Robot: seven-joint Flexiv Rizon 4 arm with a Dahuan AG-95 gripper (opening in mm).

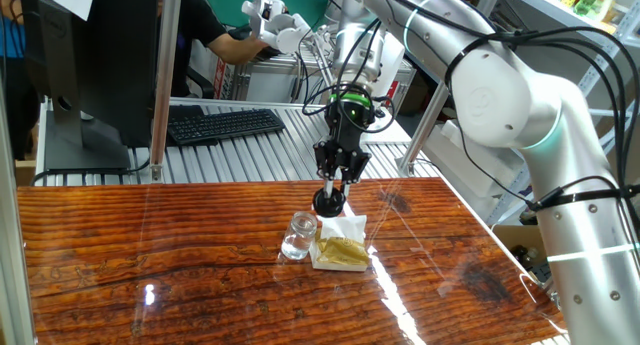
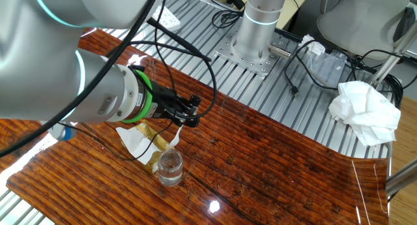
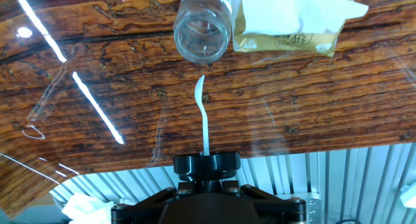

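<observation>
My gripper is shut on a round black holder [image 3: 207,164], from which a thin white spatula-like tool [image 3: 204,123] sticks out with a curved, pointed tip. In exterior view 1 the gripper [image 1: 336,183] points down, and the black holder [image 1: 328,203] hangs just behind a packet of tissues [image 1: 342,251]. A clear glass jar [image 1: 299,235] with some clear liquid stands left of that packet. From the wrist, the tool's tip points toward the jar [image 3: 203,30], apart from it in the picture. The white tool [image 2: 176,136] also shows below the gripper in exterior view 2.
The glossy brown wooden table [image 1: 150,255] is mostly clear left of the jar. Behind it lie a metal slatted bench, a keyboard [image 1: 225,126] and a monitor [image 1: 90,75]. Crumpled white material [image 2: 365,113] sits at the bench's far corner. Loose cables hang round the arm.
</observation>
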